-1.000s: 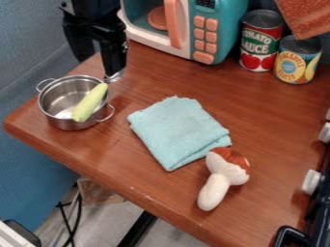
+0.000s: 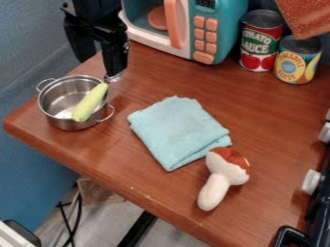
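My black gripper (image 2: 98, 58) hangs at the upper left, above and just behind the steel pot; its fingers are dark and hard to make out. The small pot (image 2: 62, 114) stands near the table's left edge with a pale yellow-green vegetable (image 2: 91, 100) lying in it, tilted up over the rim. A folded light-blue cloth (image 2: 178, 133) lies in the middle. A plush mushroom (image 2: 222, 178) with a red-brown cap lies at the front right.
A toy microwave (image 2: 206, 29) and two cans, sauce (image 2: 261, 43) and a yellow one (image 2: 296, 63), stand at the back. A black object (image 2: 299, 237) lines the right edge. The wooden table (image 2: 142, 193) has free room around the cloth.
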